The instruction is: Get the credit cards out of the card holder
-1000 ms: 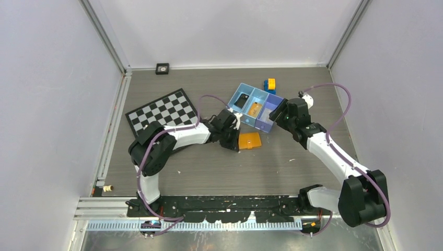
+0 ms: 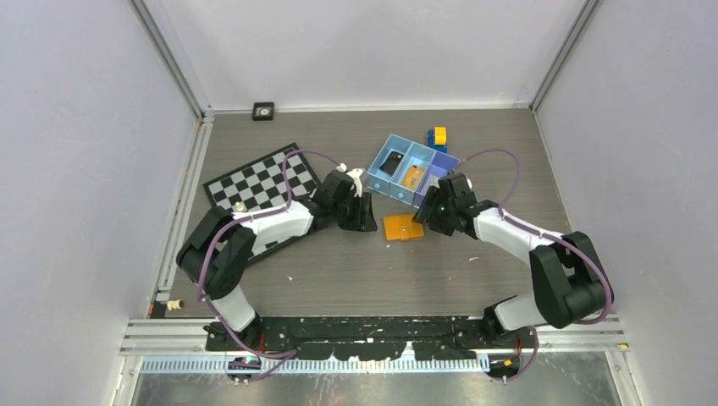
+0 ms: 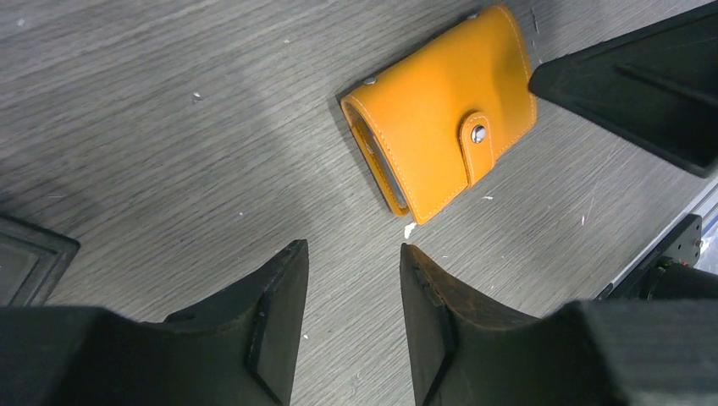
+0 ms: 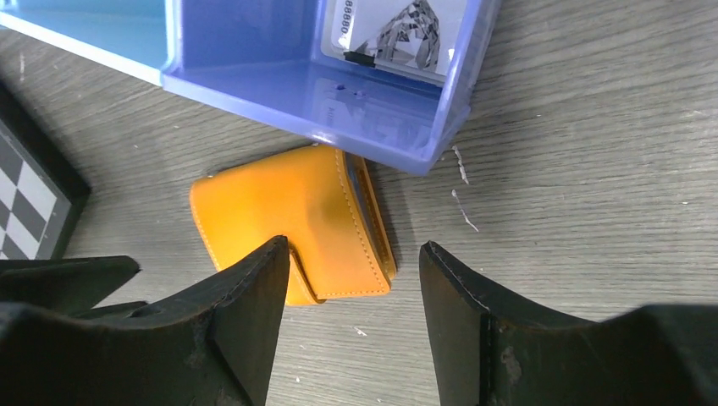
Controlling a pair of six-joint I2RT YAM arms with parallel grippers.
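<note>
The orange card holder [image 2: 400, 227] lies on the table between my two arms, its snap flap closed in the left wrist view. Its near side gapes a little there, showing a dark slot along the edge of the holder [image 3: 440, 118]. My left gripper is open to the left of the holder, apart from it, nothing between its fingers. At the holder's right end, my right gripper stands open; its left finger [image 4: 269, 275] overlaps the holder in view. Whether it touches I cannot tell. In the right compartment of the tray sits a clear-and-white card [image 4: 398, 34].
A blue tray with compartments [image 2: 395, 193] stands just behind the holder, close to the right gripper. It holds a black item [image 2: 391, 162] and an orange one [image 2: 413, 176]. A checkerboard [image 2: 269, 176] lies to the left. The table in front is clear.
My left gripper has drawn back left, away from the holder. The right gripper has come from over the tray's right compartment toward the front, down to the holder's right end.
</note>
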